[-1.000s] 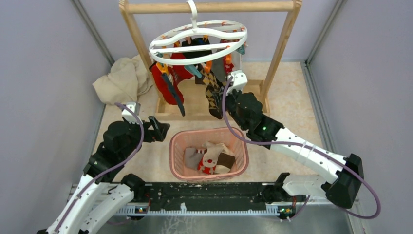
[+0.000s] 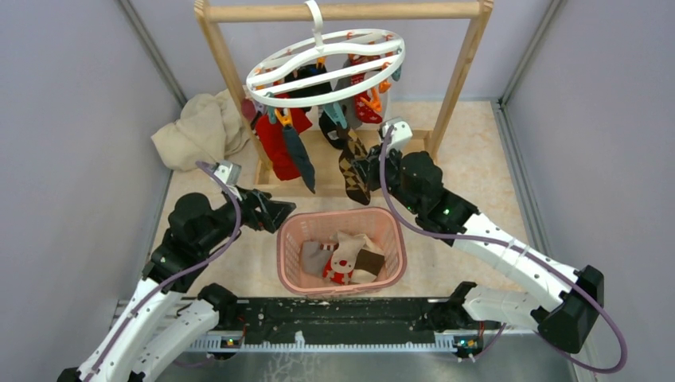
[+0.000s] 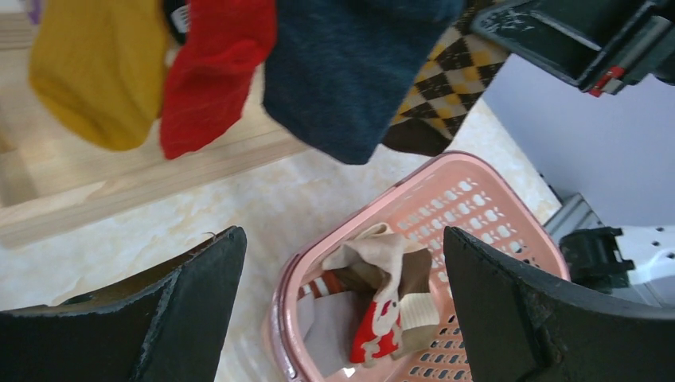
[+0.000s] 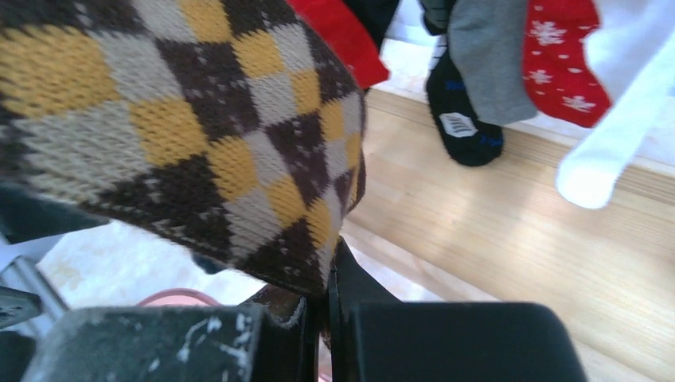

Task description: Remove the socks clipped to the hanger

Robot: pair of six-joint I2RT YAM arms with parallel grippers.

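Socks hang by clips from the white round hanger (image 2: 325,99) on a wooden frame: red, dark navy (image 2: 296,155), black, grey and others. My right gripper (image 2: 362,165) is shut on the brown-and-yellow checkered sock (image 2: 353,179), which fills much of the right wrist view (image 4: 239,175); its pads (image 4: 430,342) meet across the fabric. My left gripper (image 2: 275,213) stands open, empty, left of the pink basket (image 2: 284,259) and below the hanging socks; its fingers frame the basket in the left wrist view.
The pink basket holds several socks. A beige cloth (image 2: 195,131) lies at the back left. Grey walls bound both sides; a purple cable runs along each arm.
My right gripper has moved right with the checkered sock, and the hanger's clips have shifted. The left gripper has moved slightly right.
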